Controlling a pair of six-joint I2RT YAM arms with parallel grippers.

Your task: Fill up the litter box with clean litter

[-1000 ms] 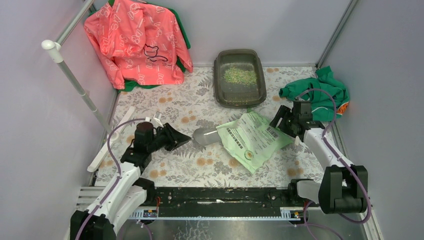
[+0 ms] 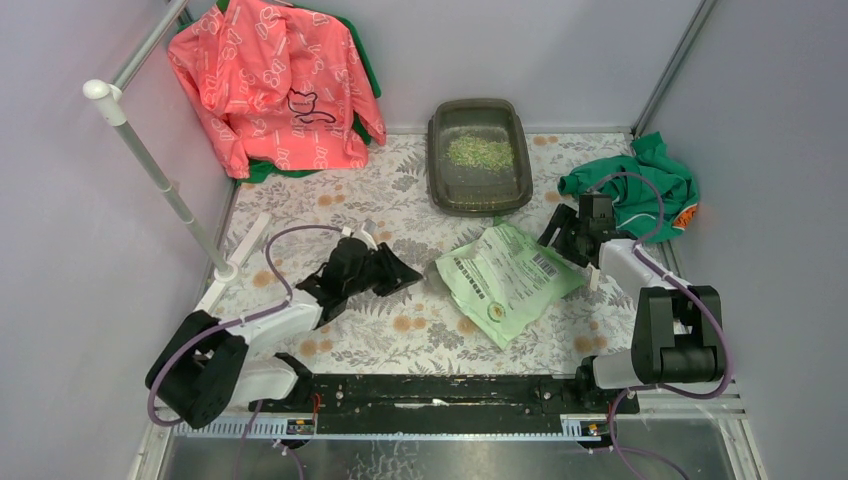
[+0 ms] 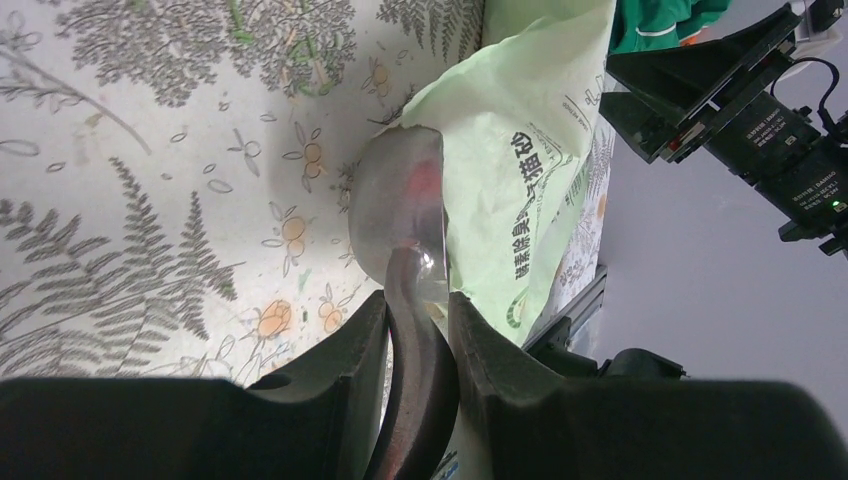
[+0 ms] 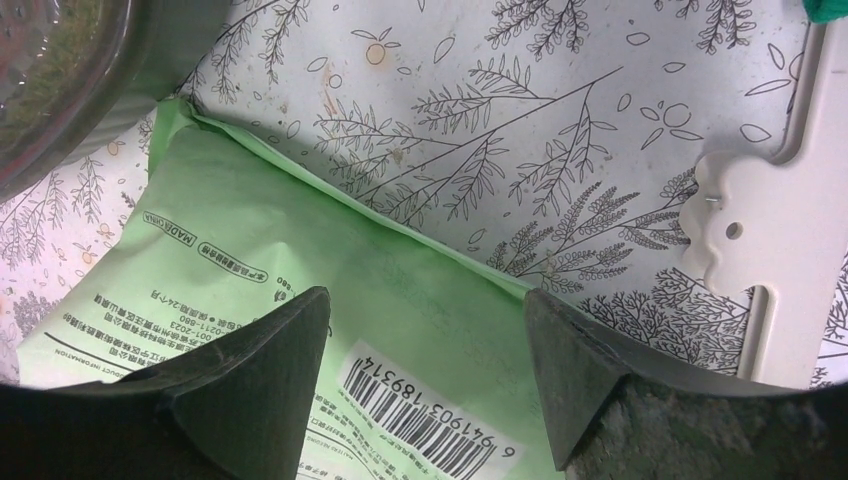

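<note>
The green litter bag [image 2: 510,280] lies on the floral surface, its mouth facing left. A metal scoop [image 3: 395,200] has its blade at that mouth, partly inside; my left gripper is shut on its handle. My right gripper is held open above the bag's barcode end, nothing visible between its fingers. The litter box [image 2: 480,200] stands behind the bag with a thin spread of green pellets in it.
A pink garment [image 2: 270,90] hangs at back left beside a white stand [image 2: 160,180]. Green cloth [image 2: 650,190] lies at back right. A white plastic piece [image 4: 760,230] lies right of the bag. The front left is clear.
My left gripper has moved right with the scoop, whose blade now reaches further into the bag's mouth. The right arm has shifted slightly; its gripper stays near the same spot.
</note>
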